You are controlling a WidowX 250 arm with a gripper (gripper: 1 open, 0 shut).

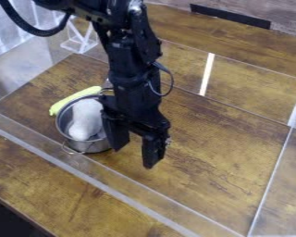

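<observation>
A metal pot [71,140] sits on the wooden table at the left, with a white rounded object [82,118] inside it, partly hidden behind my arm. A pale yellow elongated object [71,98] lies just behind the pot. My gripper [134,146] hangs low at the right side of the pot, its dark fingers apart and open, with nothing visible between them.
The wooden table [217,157] is clear to the right and in front. Clear transparent panels or edges run along the left, front and right of the work area. A dark strip lies along the back.
</observation>
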